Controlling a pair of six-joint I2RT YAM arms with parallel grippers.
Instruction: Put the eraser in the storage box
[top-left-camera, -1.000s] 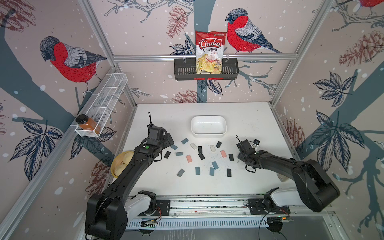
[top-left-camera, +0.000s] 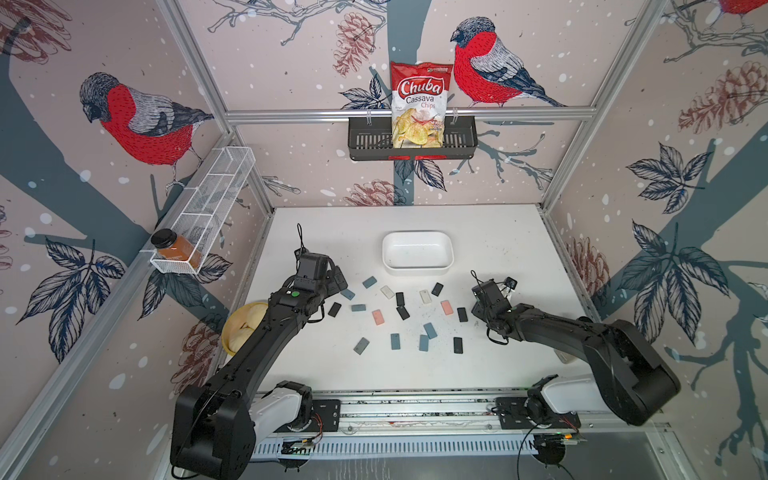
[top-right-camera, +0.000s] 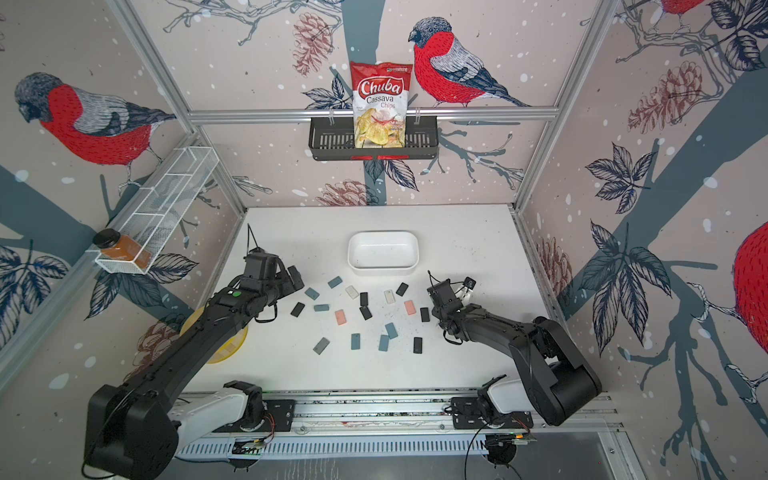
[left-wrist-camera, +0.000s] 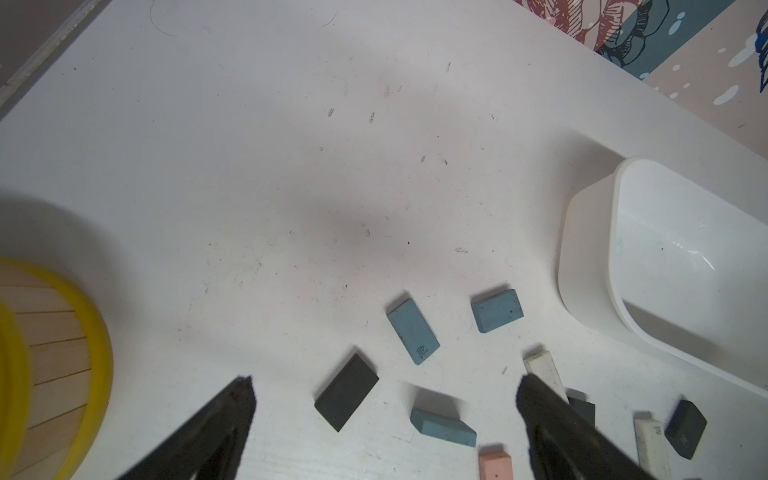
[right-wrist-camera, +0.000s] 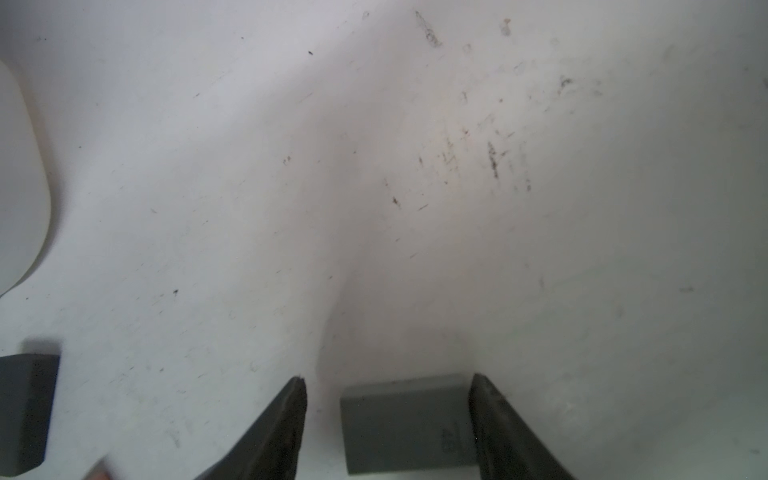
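A white storage box (top-left-camera: 417, 262) (left-wrist-camera: 664, 240) stands empty at the middle back of the table. Flat erasers in blue, black, pink and white are spread in front of it, such as a blue one (left-wrist-camera: 413, 331) and a black one (left-wrist-camera: 346, 392). My right gripper is low at the right of the group, with a dark grey-green eraser (right-wrist-camera: 408, 424) between its parted fingers; the right finger touches or nearly touches it, and whether it is gripped is unclear. My left gripper stands open above the left side, nothing held.
A yellow-rimmed wooden bowl (left-wrist-camera: 94, 352) is at the left edge. A wire shelf (top-left-camera: 204, 208) with a jar hangs on the left wall, and a black rack (top-left-camera: 368, 140) with chips on the back wall. The back right of the table is clear.
My right gripper and arm shifted very slightly over the last second, staying beside the same spot. The left arm and the erasers in view look unchanged.
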